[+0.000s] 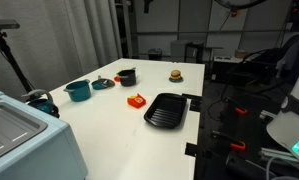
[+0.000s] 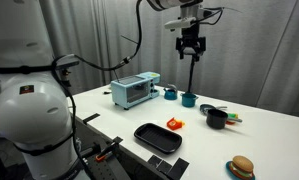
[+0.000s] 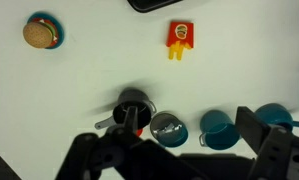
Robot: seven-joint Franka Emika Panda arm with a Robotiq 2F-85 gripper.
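Observation:
High above the table, my gripper [image 2: 192, 50] hangs in exterior view 2. Its dark fingers stand wide apart in the wrist view, so it is open and empty. Toy fries in a red box [image 3: 180, 36] lie on the white table beside a black tray [image 2: 157, 137], which looks empty. A burger [image 3: 38, 34] rests on a small teal plate to one side. Below the gripper in the wrist view are a black pot [image 3: 134, 103], a lidded or shallow pan [image 3: 169, 129], a teal pot [image 3: 219, 128] and a teal kettle [image 3: 275, 115]. Something red shows partly behind the black pot.
A pale blue toaster oven [image 2: 136, 90] stands at one end of the table, close to the kettle. Grey curtains [image 1: 69, 35] hang behind. Bare table surrounds the burger, and the middle near the fries is mostly clear.

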